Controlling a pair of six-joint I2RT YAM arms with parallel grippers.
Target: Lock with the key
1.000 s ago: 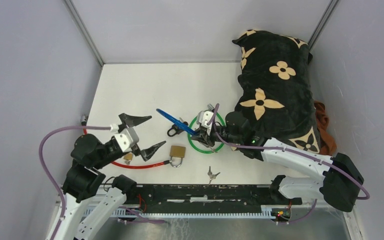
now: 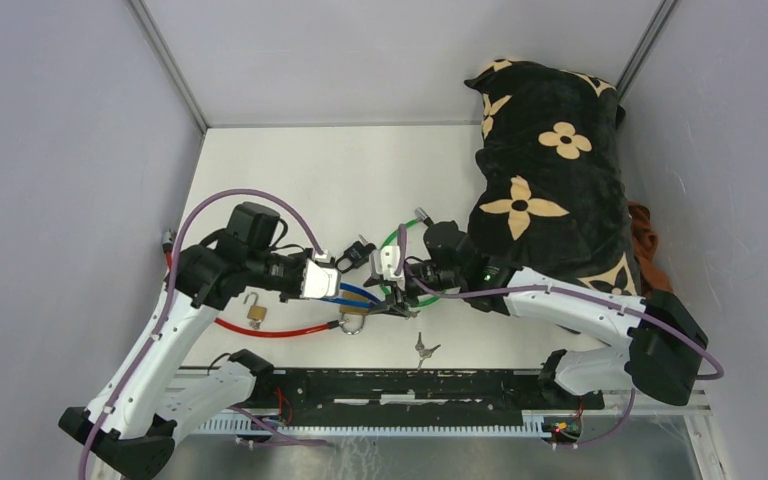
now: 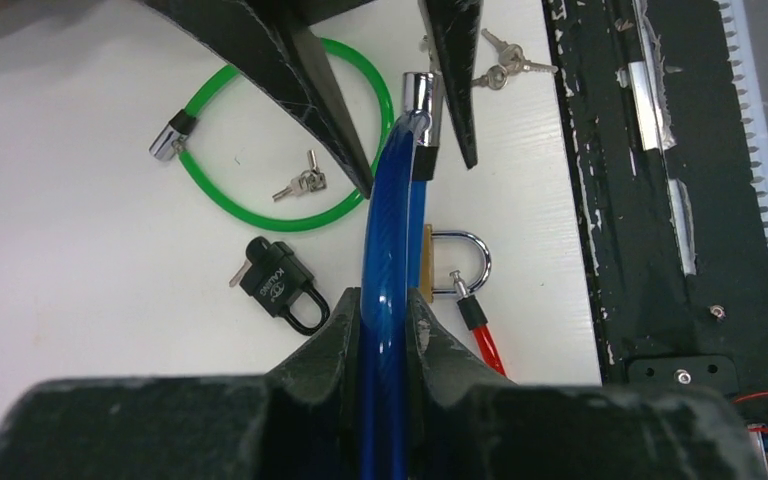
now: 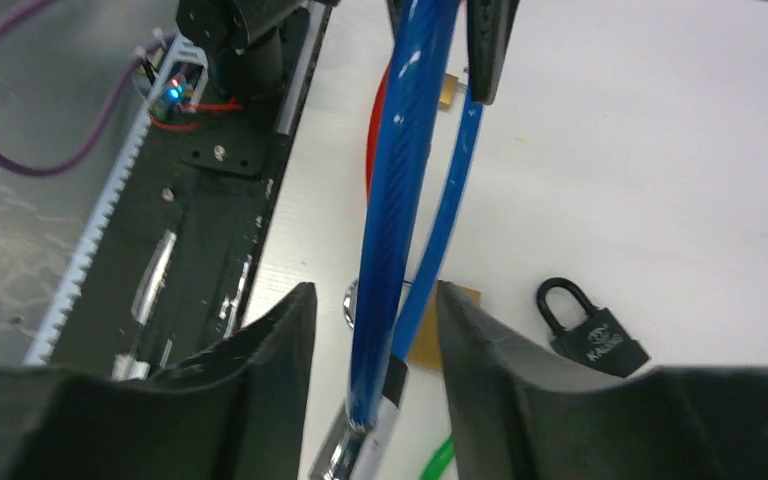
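Observation:
A blue cable lock [image 3: 385, 290] with a chrome end [image 3: 420, 95] is held above the board. My left gripper [image 2: 325, 290] is shut on the blue cable, which fills the space between its fingers in the left wrist view. My right gripper [image 2: 385, 290] is at the cable's metal end, part open, its fingers either side of it; in the right wrist view the cable passes between blurred fingers. Keys [image 3: 505, 65] lie on the board near the front edge.
A green cable lock [image 3: 210, 190], black padlock [image 3: 278, 280], brass padlock [image 2: 353, 313], small brass padlock [image 2: 257, 314] and red cable [image 2: 280, 332] lie on the white board. A dark pillow [image 2: 530, 170] fills the right side; the back left is clear.
My left gripper has moved right and shut on the blue cable, which has swung down toward level between both grippers. My right gripper has shifted slightly left and loosened around the cable's end.

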